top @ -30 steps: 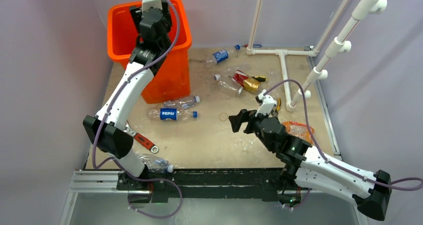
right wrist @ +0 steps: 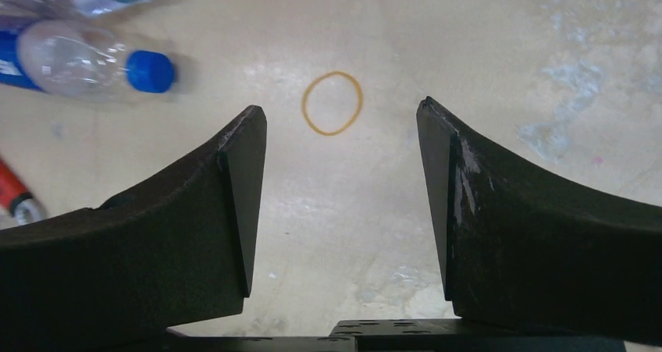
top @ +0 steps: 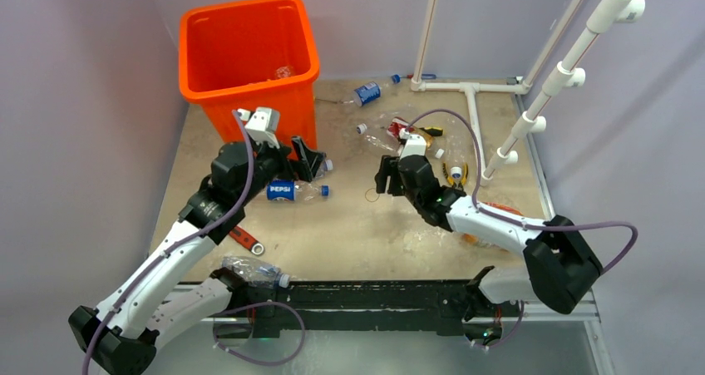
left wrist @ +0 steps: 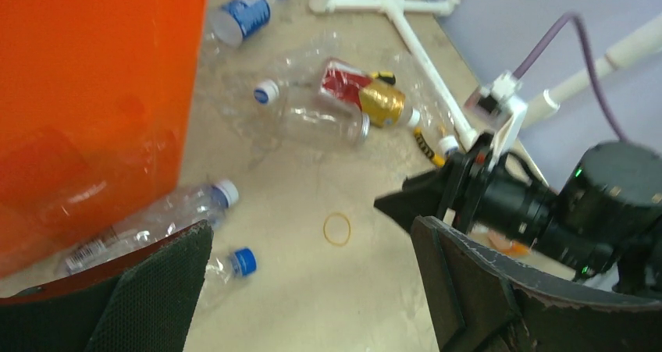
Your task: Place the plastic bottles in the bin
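Observation:
My left gripper (top: 301,160) hangs open and empty beside the orange bin (top: 208,92), above a clear bottle (left wrist: 148,219) and a Pepsi bottle (top: 281,190). My right gripper is open over bare table with a rubber band (right wrist: 357,94), right of those bottles. More bottles lie behind: a labelled bottle (top: 367,93), a red-gold one (left wrist: 382,102), clear ones (left wrist: 320,122). A crushed bottle (top: 249,268) lies at the front left.
A wrench (top: 245,240) lies at left, pliers (top: 456,178) at right among the bottles. White pipe framework (top: 474,117) stands at back right. The middle front of the table is clear.
My left gripper has moved out of the bin, down and right to above the bottles beside it. My right arm has swung inward and leftward, its gripper shifting slightly.

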